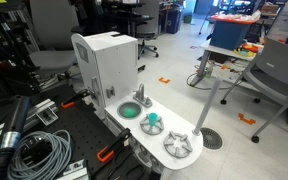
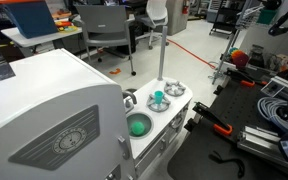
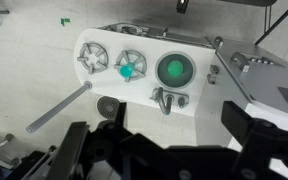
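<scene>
A white toy kitchen counter [image 1: 168, 125] carries two grey burners and a round sink. The small teal cup [image 3: 126, 71] sits on the burner [image 3: 131, 58] nearer the sink, while the other burner [image 3: 93, 57] is bare. Inside the dark sink [image 3: 162, 70] lies a round green thing [image 3: 175, 68]; a grey faucet [image 3: 161, 100] stands beside it. My gripper is seen from above the counter, its dark fingers [image 3: 246, 128] spread wide with nothing visible between them. I cannot make the gripper out in either exterior view.
A tall white cabinet [image 1: 109, 65] rises at the sink end of the counter. From the burner end stands a grey post [image 1: 206, 105]. Orange-handled clamps [image 1: 114, 148] and coiled cable [image 1: 42, 155] lie on the black table [image 1: 84, 125]. Open floor surrounds the counter's far side.
</scene>
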